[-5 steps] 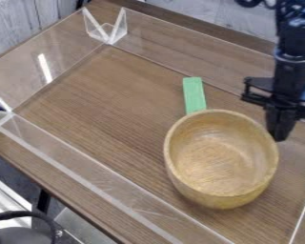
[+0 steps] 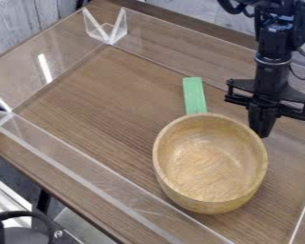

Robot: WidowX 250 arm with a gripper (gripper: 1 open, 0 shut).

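Observation:
The black arm comes down from the upper right to my gripper (image 2: pixel 259 114), which is low over the right rim of a large wooden bowl (image 2: pixel 200 164). The gripper looks shut, with nothing visible between its fingers. The bowl is empty. A green rectangular piece (image 2: pixel 193 93) lies flat just behind the bowl, to the left of the gripper.
A brown wooden table (image 2: pixel 91 105) has clear room on the left and at the back. A clear plastic holder (image 2: pixel 106 29) stands at the back left. Black hardware (image 2: pixel 22 229) sits at the near left corner.
The gripper was a little farther to the right a second ago.

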